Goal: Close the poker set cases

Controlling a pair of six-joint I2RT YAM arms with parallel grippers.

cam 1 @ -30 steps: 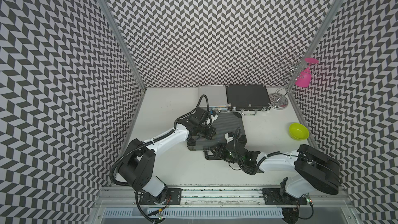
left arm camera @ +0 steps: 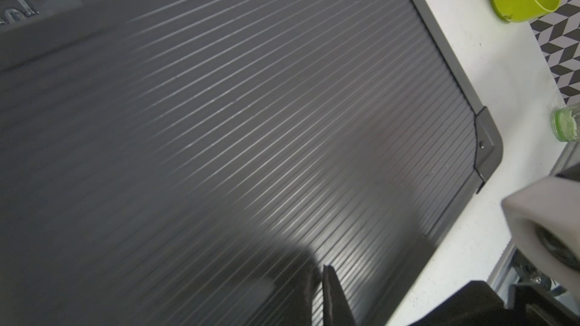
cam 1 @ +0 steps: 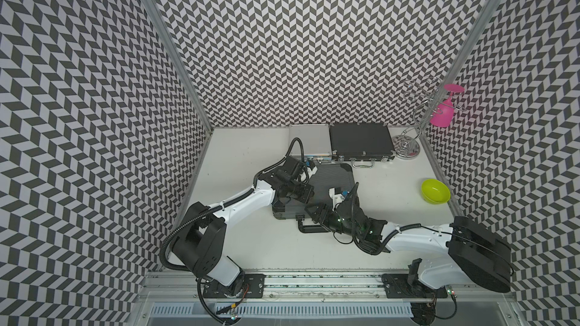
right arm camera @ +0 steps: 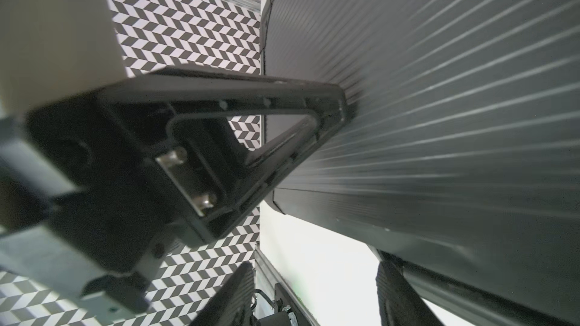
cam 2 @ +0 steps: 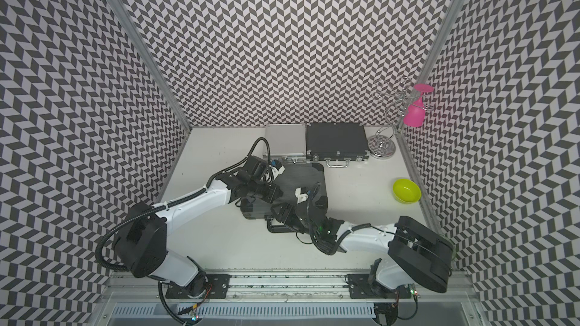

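Note:
A dark ribbed case (cam 1: 329, 178), lid down, lies mid-table with its black handle (cam 1: 311, 228) toward the front. My left gripper (cam 1: 307, 194) is low over the lid; in the left wrist view its fingertips (left arm camera: 329, 280) rest at the lid, close together, with no object clear between them. My right gripper (cam 2: 279, 210) is at the case's front edge, right of the left one; in the right wrist view its fingertips (right arm camera: 389, 277) stand apart near the handle side. The other gripper's finger shows against the lid there. Behind lie a black case (cam 1: 361, 139) and a silver case (cam 1: 309, 139), both appearing closed.
A green bowl (cam 1: 435, 190) sits at the right. A chrome stand (cam 1: 406, 148) with a pink item (cam 1: 443, 114) is at the back right corner. The table's left part is clear.
My right arm shifted rightward from where it was a second ago. The left arm and cases look unchanged.

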